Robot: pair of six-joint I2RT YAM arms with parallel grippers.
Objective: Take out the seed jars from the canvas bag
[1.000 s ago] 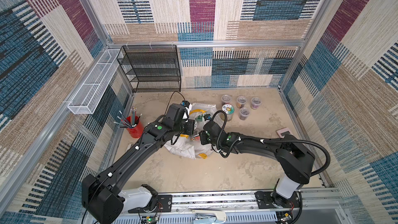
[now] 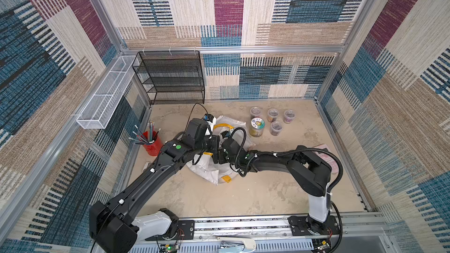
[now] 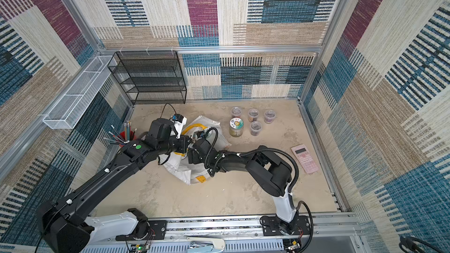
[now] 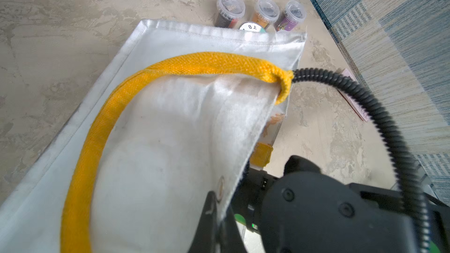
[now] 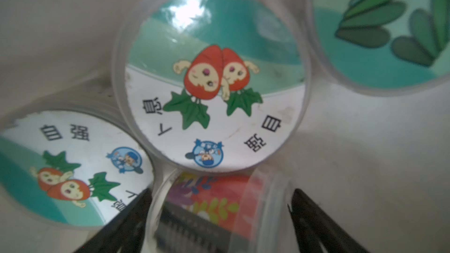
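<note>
The white canvas bag (image 4: 154, 159) with its yellow handle (image 4: 173, 65) lies mid-table. My left gripper is shut on the bag's edge, which runs between its fingertips. Inside the bag, in the right wrist view, are an upright jar with a turnip-figure lid (image 5: 213, 75), a tilted lidded jar (image 5: 70, 168) at left, and another lid (image 5: 389, 32) at upper right. A jar lying on its side with a red label (image 5: 206, 196) is between the parted, blurred fingers of my right gripper; whether they touch it I cannot tell.
Several small clear jars (image 2: 276, 128) and a larger lidded jar (image 2: 256, 127) stand behind and right of the bag. A red pencil cup (image 2: 153, 147) is at left, a pink calculator (image 3: 304, 158) at right. The front of the table is free.
My right gripper has moved left and down into the bag, now hiding the red jar from above. The left arm has hardly moved and stays at the bag's edge.
</note>
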